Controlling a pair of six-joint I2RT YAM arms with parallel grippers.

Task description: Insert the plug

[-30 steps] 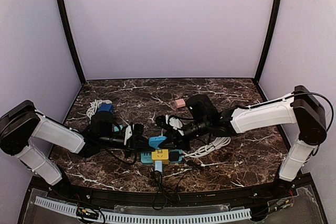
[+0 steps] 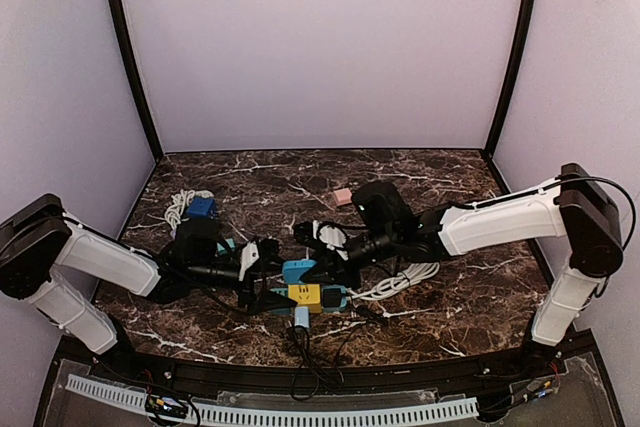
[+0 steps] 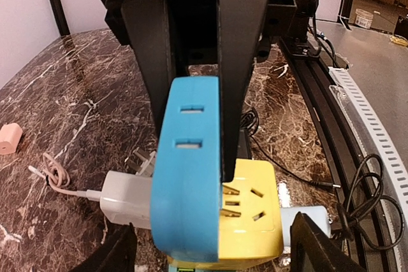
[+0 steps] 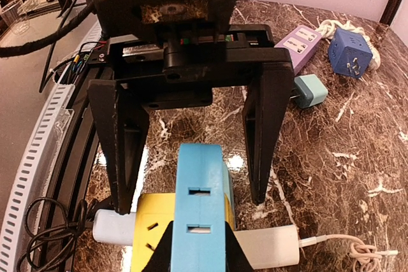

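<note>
My right gripper is shut on a light-blue plug block, held upright just behind a yellow socket cube. The cube is among white and grey plugs on a light-blue strip. My left gripper stands open just left of these, its fingertips low on either side of the blue block and cube in the left wrist view, nothing visibly gripped.
A blue cube, purple socket and teal adapter sit at the left rear. A pink block lies at the back. Coiled cables lie front and right.
My left gripper has shifted slightly down toward the yellow cube. The right gripper and blue block have barely moved.
</note>
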